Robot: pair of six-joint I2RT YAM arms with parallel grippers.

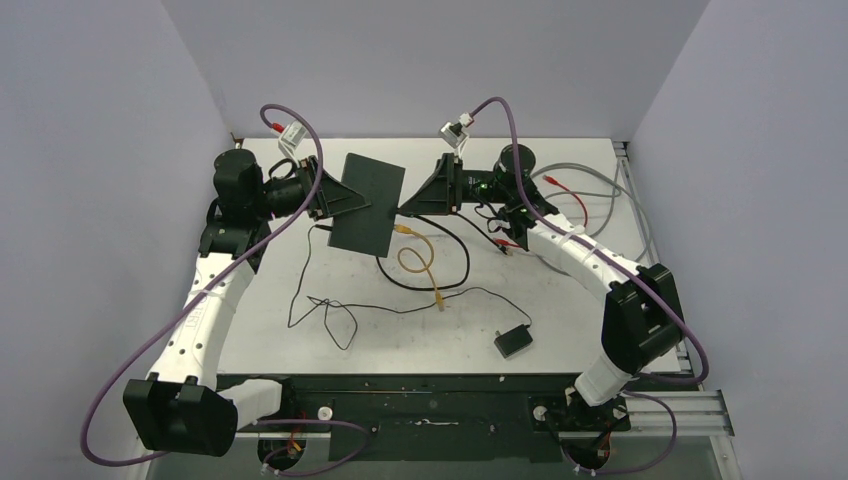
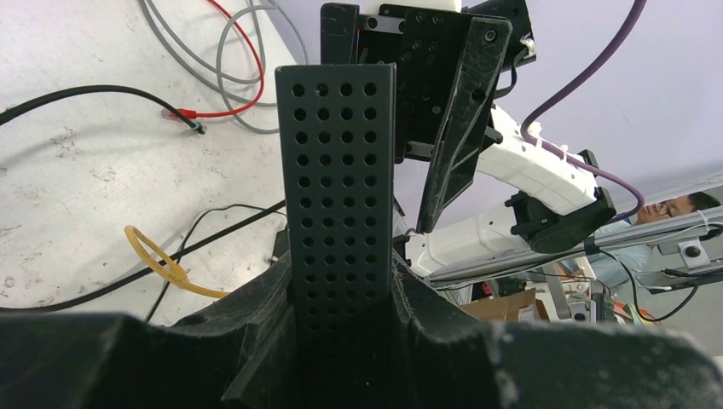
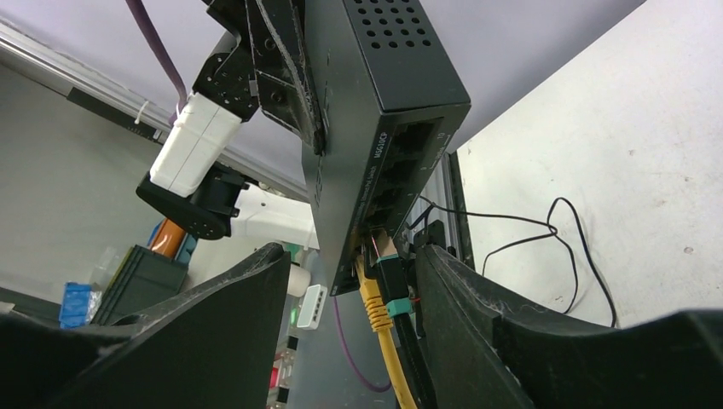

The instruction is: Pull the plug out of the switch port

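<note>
The dark switch hangs above the table with my left gripper shut on it. In the right wrist view its row of ports faces my right gripper. Two plugs sit in the lower ports: a yellow one and a black one with a green band. My right gripper's fingers stand apart on either side of these plugs, and a gap shows between the pads and the plugs. From above, the right gripper's tip is close to the switch's right edge.
On the white table lie a loop of black cable, a yellow cable and a power adapter. A red cable and grey cables lie at the right. The front of the table is mostly clear.
</note>
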